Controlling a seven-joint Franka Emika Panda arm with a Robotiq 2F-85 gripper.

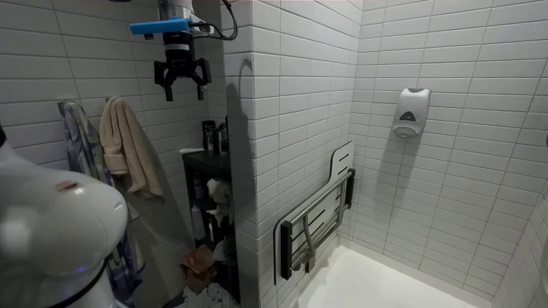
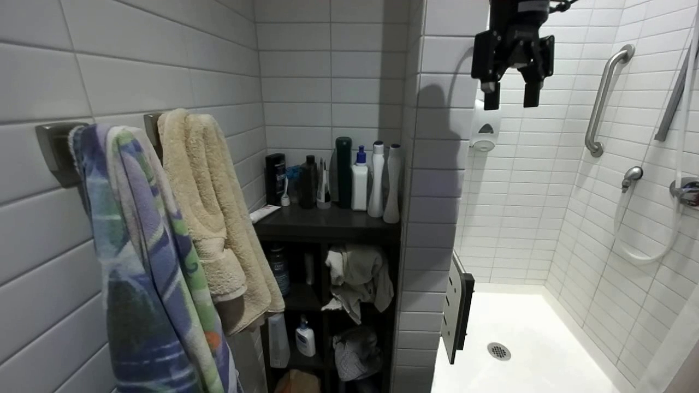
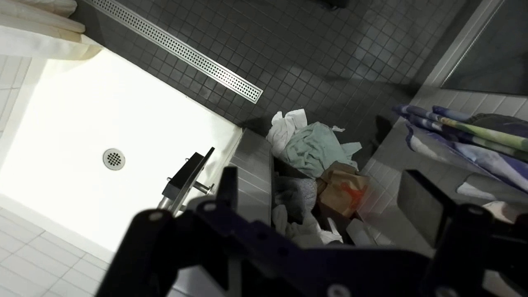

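Observation:
High in front of the tiled wall hangs my gripper (image 1: pixel 184 95), its two fingers pointing down and spread apart. The gripper (image 2: pixel 512 98) shows against the shower side in the second exterior view, open, with nothing between its fingers. Looking down past the gripper in the wrist view, the gap holds only a distant background of cloths and a brown paper bag (image 3: pixel 346 185). A beige towel (image 2: pixel 203 216) and a patterned towel (image 2: pixel 154 262) hang from wall hooks on the left. No object touches the fingers.
A dark shelf (image 2: pixel 314 226) carries several bottles on top and cloths below. The tiled wall corner (image 1: pixel 244 179) juts out beside it. A folded shower seat (image 1: pixel 313 220) and a soap dispenser (image 1: pixel 411 112) are wall-mounted. The white shower floor (image 3: pixel 64 128) is clear.

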